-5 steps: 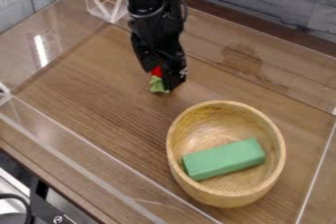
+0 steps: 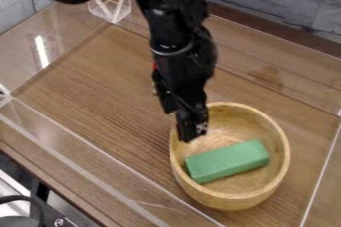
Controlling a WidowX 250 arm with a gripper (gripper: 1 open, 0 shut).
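Note:
My black gripper is in the middle of the camera view, low over the left rim of a round wooden bowl, with its fingers open. A green block lies inside the bowl, right of and below the fingertips. A small red object on the table is mostly hidden behind the arm.
The wooden table is clear to the left and at the back right. A white wire-like object stands at the far back left. A dark cable is at the bottom left corner.
My gripper has moved toward the camera and down, from the small red and green object to the bowl's left rim. That small object is now largely hidden.

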